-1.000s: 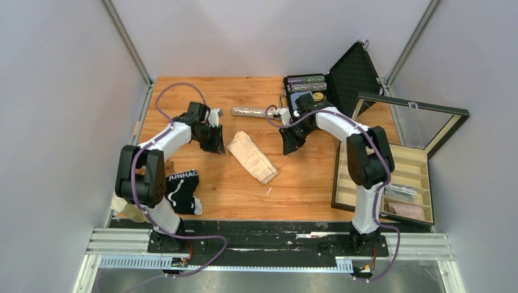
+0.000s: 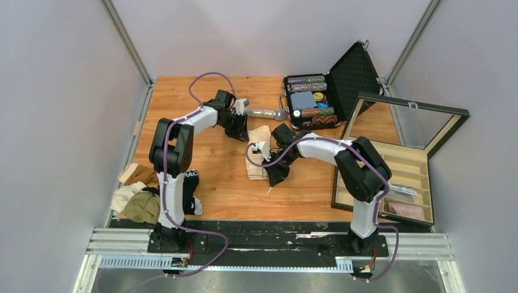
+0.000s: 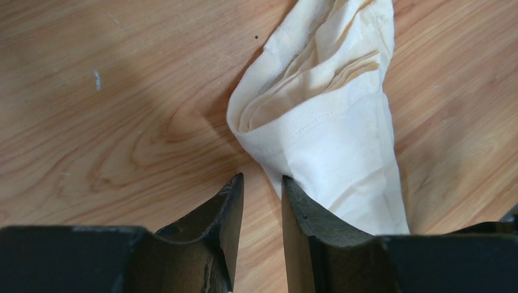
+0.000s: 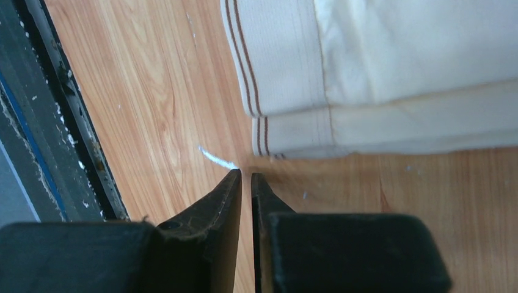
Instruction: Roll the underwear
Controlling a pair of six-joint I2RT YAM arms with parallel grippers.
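Observation:
The cream underwear [image 2: 257, 168] lies folded in a long strip at the table's middle. In the left wrist view one folded end of the underwear [image 3: 330, 140] shows, with my left gripper at its edge, slightly parted, one finger touching the cloth. My right gripper is shut beside the other end, where the striped waistband [image 4: 275, 61] shows; nothing can be seen between its fingertips. From above, my left gripper [image 2: 240, 136] is at the strip's upper end and the right one at its lower right.
A glittery microphone [image 2: 261, 113] lies behind, beside an open black case [image 2: 342, 122] of rolls. A glass-lidded box [image 2: 406, 183] stands right. Other clothes [image 2: 143, 206] lie front left. Bare wood [image 2: 220, 195] surrounds the underwear.
Both grippers have closed in on the underwear, the left moving right and up, the right moving down and left. The strip has turned from diagonal to nearly upright in the top view.

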